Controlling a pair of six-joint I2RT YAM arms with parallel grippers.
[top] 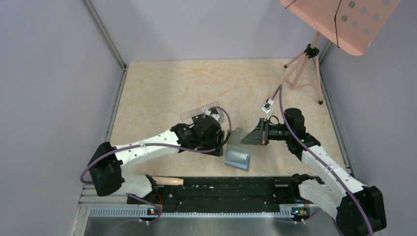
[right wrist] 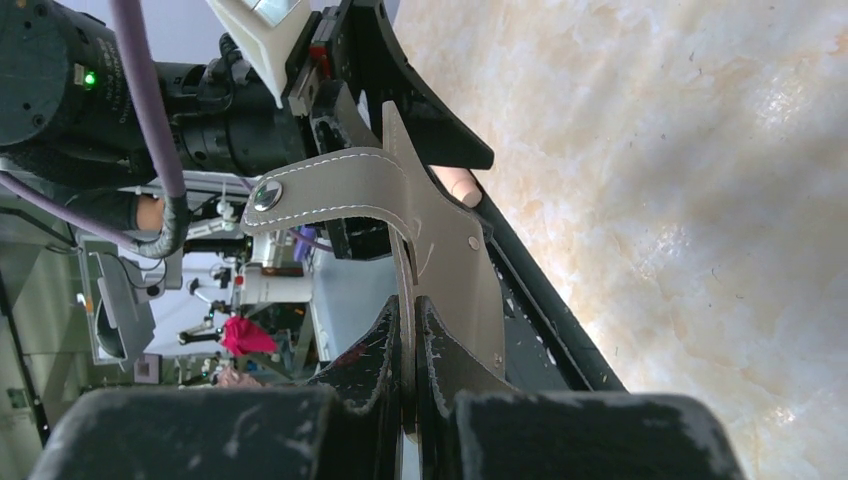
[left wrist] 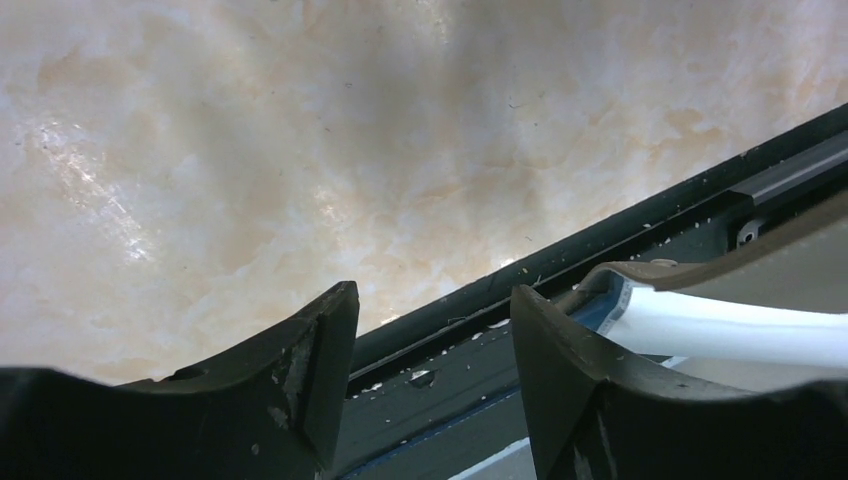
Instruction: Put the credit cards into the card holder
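The grey-brown leather card holder (top: 237, 136) hangs above the table's front part, its lower part blue-grey from above. My right gripper is shut on its thin edge. In the right wrist view the holder (right wrist: 455, 270) shows a stitched strap with a round snap. My left gripper is part open beside the holder, its fingers apart with nothing between them. The holder's edge (left wrist: 760, 250) enters at the right of the left wrist view, with a white and blue inner face below it. I cannot make out any separate card.
A clear tray (top: 189, 116) lies on the table behind my left arm, partly hidden by it. The dark front rail (top: 221, 196) runs below the holder. A tripod (top: 300, 69) stands at the back right. The table's back is free.
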